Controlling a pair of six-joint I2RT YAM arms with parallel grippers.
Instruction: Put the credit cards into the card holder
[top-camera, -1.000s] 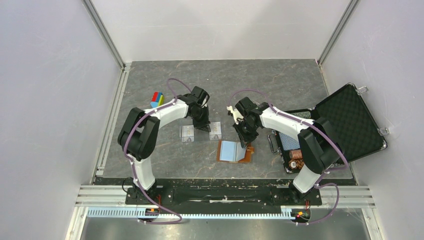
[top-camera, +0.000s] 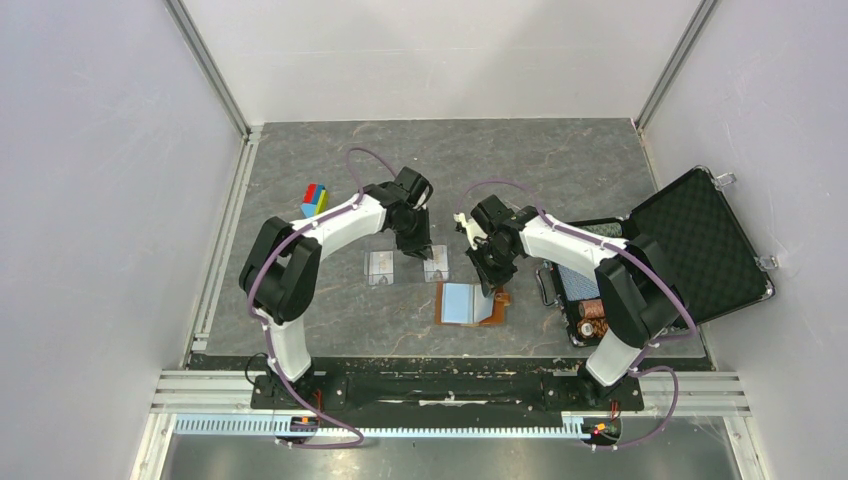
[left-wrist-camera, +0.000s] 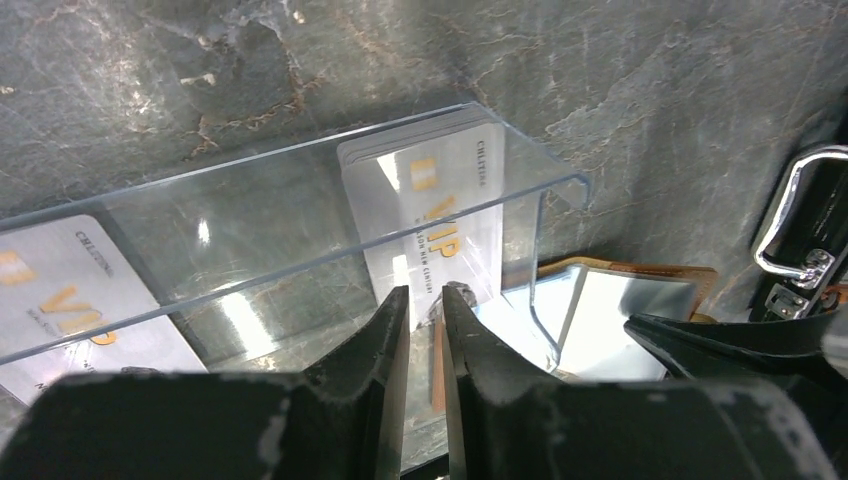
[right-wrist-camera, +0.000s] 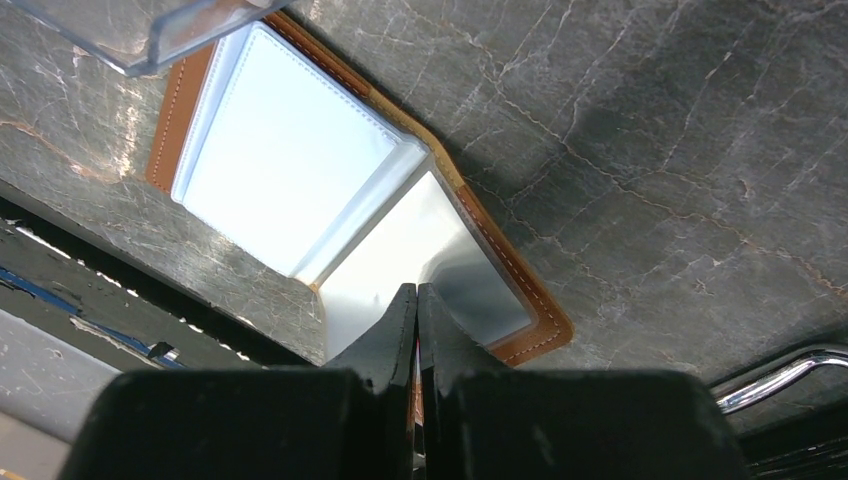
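A stack of silver VIP cards (left-wrist-camera: 435, 190) lies in the right end of a clear plastic tray (left-wrist-camera: 270, 180), with another card pile (left-wrist-camera: 80, 290) at its left end. My left gripper hangs over the near end of the right stack, slightly open, with only a narrow gap and nothing held between the fingers. The brown card holder (right-wrist-camera: 280, 150) is spread open on the table, its clear sleeves facing up. Over its right-hand page, my right gripper is shut, and no card shows between its tips; whether they touch the page I cannot tell.
An open black case (top-camera: 690, 250) with coin rolls occupies the right side; its metal handle (right-wrist-camera: 790, 375) reaches near the holder. Coloured blocks (top-camera: 314, 198) stand at the far left. The back of the table is clear.
My left gripper has travelled right toward the right-hand card stack. The clear tray with its cards has shifted slightly right. My right arm and the holder look unmoved.
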